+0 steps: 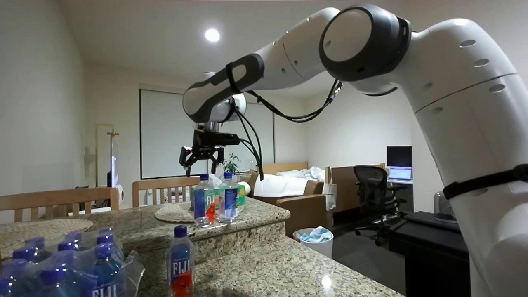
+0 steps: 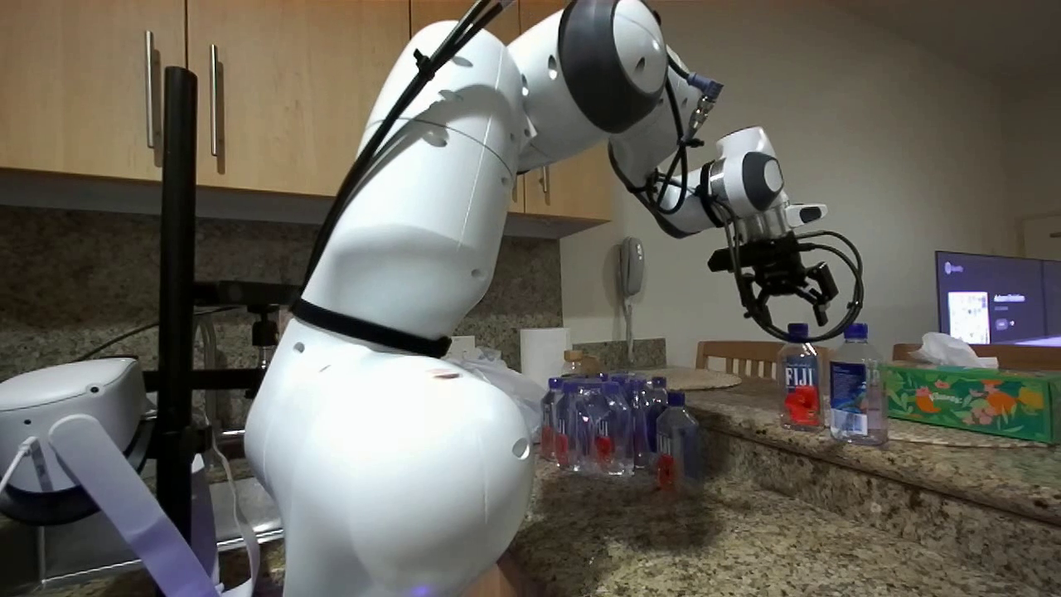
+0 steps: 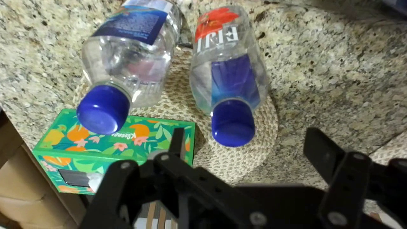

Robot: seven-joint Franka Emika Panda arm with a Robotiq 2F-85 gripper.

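Observation:
My gripper (image 1: 201, 171) stands open above the raised granite ledge, nothing between its fingers. Below it are two upright clear Fiji bottles with blue caps. In the wrist view, the front-label bottle (image 3: 229, 84) has its cap between the two fingertips in the picture, while the other bottle (image 3: 129, 57) lies to its left. From the second exterior view, the gripper (image 2: 792, 317) hangs over the front-label bottle (image 2: 799, 383), with the back-label bottle (image 2: 857, 388) on the right. Fingers and caps look close in height; the exact gap is unclear.
A green tissue box (image 3: 114, 141) sits beside the bottles, partly on a round woven mat (image 3: 251, 152). On the lower counter stand a single Fiji bottle (image 1: 180, 262) and a plastic-wrapped pack of bottles (image 1: 64, 267). Open counter (image 1: 277, 267) lies to the right.

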